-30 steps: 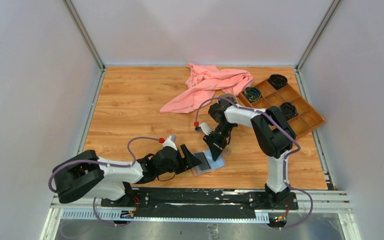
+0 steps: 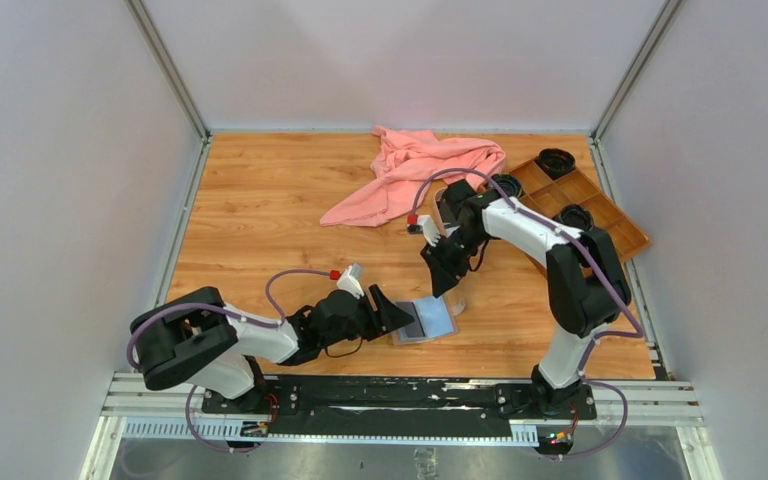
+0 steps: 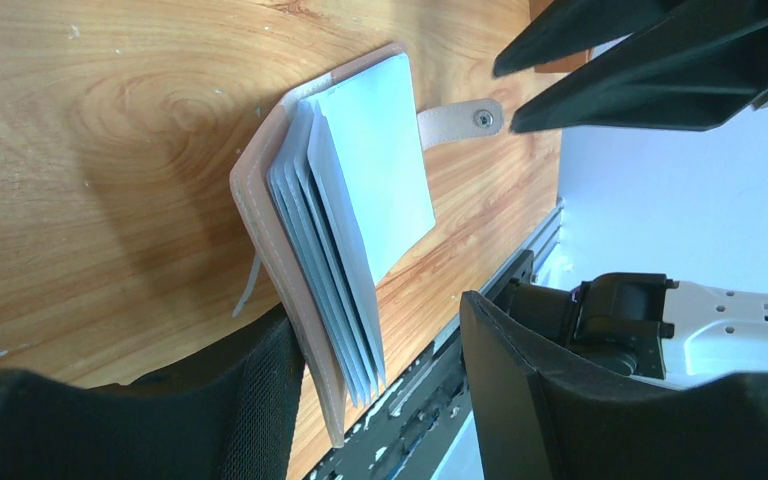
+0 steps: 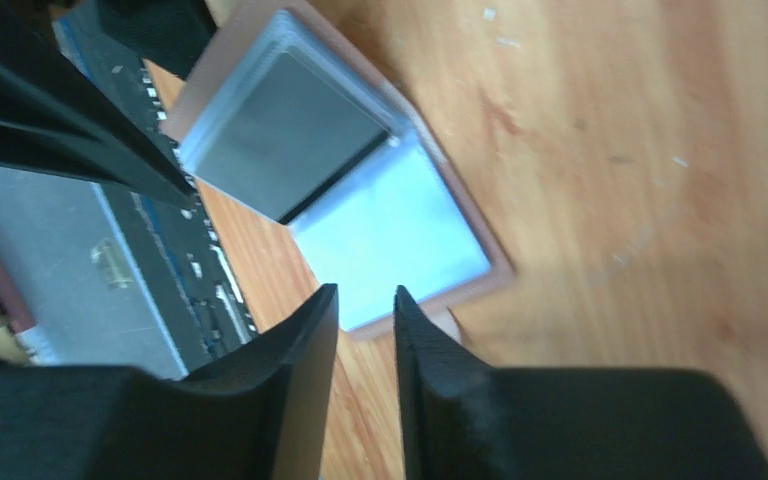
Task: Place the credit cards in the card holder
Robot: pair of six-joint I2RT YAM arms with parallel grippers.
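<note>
The card holder (image 2: 437, 318) lies open on the table, with a beige cover and pale blue sleeves. In the left wrist view several sleeves (image 3: 312, 235) fan upward along its near side. My left gripper is part open, its fingers on either side of the holder's near edge, with a gap at the right finger. In the right wrist view a dark grey panel (image 4: 295, 135) covers one half of the holder; whether it is a card I cannot tell. Above the holder's other end my right gripper is open by a narrow gap, nothing visible between its fingers. No loose card is clearly visible.
A strap with a snap (image 3: 460, 122) sticks out from the holder. A pink cloth (image 2: 410, 178) lies at the back. At the right stands a wooden compartment tray (image 2: 615, 222) with black coils, partly behind my right arm. The table's left side is clear.
My right gripper has moved up the view and rightward, off the holder's blue side. My left gripper and the holder have shifted slightly to the right.
</note>
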